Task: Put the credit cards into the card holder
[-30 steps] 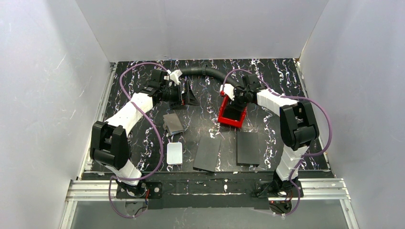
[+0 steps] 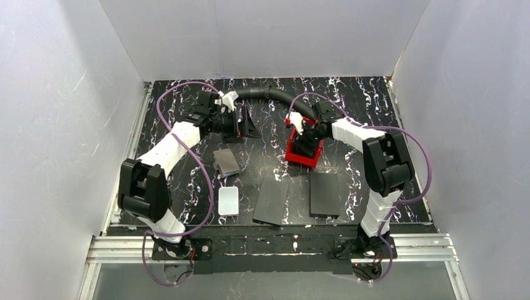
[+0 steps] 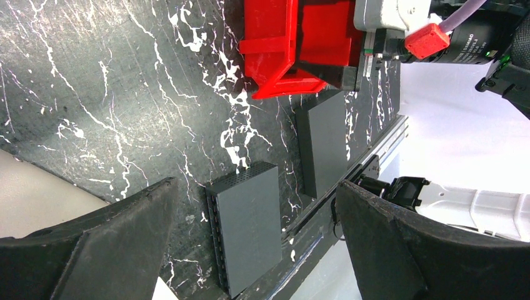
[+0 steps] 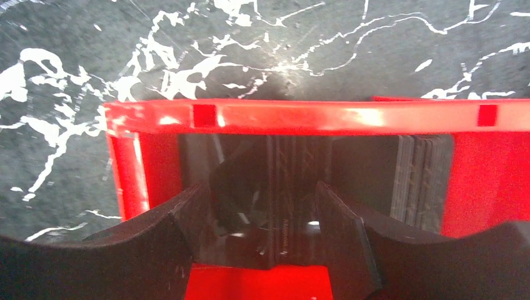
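A red box-shaped holder [image 2: 301, 160] stands right of centre on the table. In the right wrist view, dark upright cards [image 4: 365, 172] fill much of the space inside its red rim [image 4: 281, 117]. Over these cards my right gripper is open, its fingers spread across a dark stack; whether they touch it I cannot tell. Left of the holder, my left gripper [image 2: 244, 130] hangs open and empty above the table. A small fanned pile of grey cards [image 2: 226, 161] lies in front of the left gripper.
Two flat dark boxes [image 2: 270, 201] [image 3: 250, 225] lie near the front edge, alongside a small white tray [image 2: 229, 201]. A black corrugated hose [image 2: 269, 93] runs behind the holder. Bare marble-patterned table separates the left gripper from the holder.
My right gripper has shifted slightly forward and left over the red holder, covering more of its inside. The left arm and the other objects have not moved.
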